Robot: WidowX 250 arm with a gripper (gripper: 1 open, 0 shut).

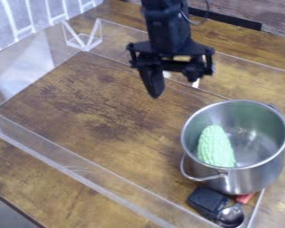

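My gripper (155,82) hangs over the back middle of the wooden surface, its dark body blurred, with nothing visible held in it; it is open. It is above and to the left of a steel pot (256,136) on the right. A pale green bitter melon (216,144) lies inside the pot.
Clear plastic walls (90,181) border the work area. A black block (206,200), a small red item and a spoon-like metal piece (231,215) lie in front of the pot. The left and middle of the wood (85,116) are clear.
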